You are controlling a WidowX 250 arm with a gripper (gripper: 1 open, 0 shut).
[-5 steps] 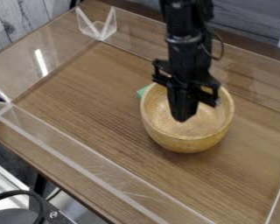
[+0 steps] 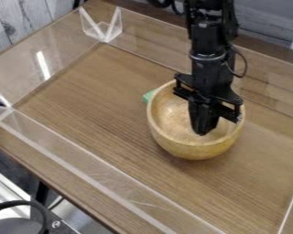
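Observation:
A round light wooden bowl (image 2: pixel 174 142) sits on the table at center right. My black gripper (image 2: pixel 208 120) reaches down from above into the bowl, its fingertips low inside it; it is shut, with nothing visible between the fingers. A small green object (image 2: pixel 149 95) lies just behind the bowl's left rim, mostly hidden by it.
The wooden table (image 2: pixel 81 91) is largely bare on the left and front. A clear angular piece (image 2: pixel 103 26) stands at the far back left. Black cables (image 2: pixel 17 212) lie at the lower left corner, and a wall runs along the back.
Over the last second my gripper has come lower into the bowl and slightly to the right. The bowl stays about where it was.

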